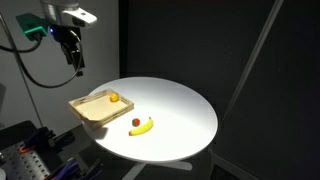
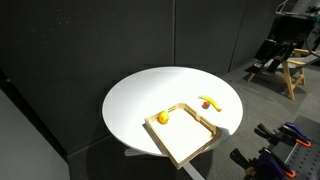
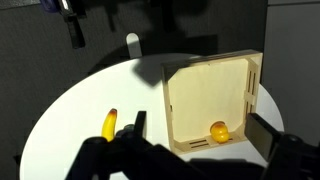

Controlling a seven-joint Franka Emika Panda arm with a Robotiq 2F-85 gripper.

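Note:
High above the left end of the table hangs my gripper, well clear of everything. In the wrist view its dark fingers stand wide apart, with nothing held between them. Below it lies a shallow wooden tray with an orange fruit in one corner. A yellow banana rests on the bare tabletop, and a small red round item sits close by it. In the wrist view a finger hides most of the red item.
The round white table has much free room on the side away from the tray. A wooden stool stands off the table behind the arm. Dark curtains hang beyond the table.

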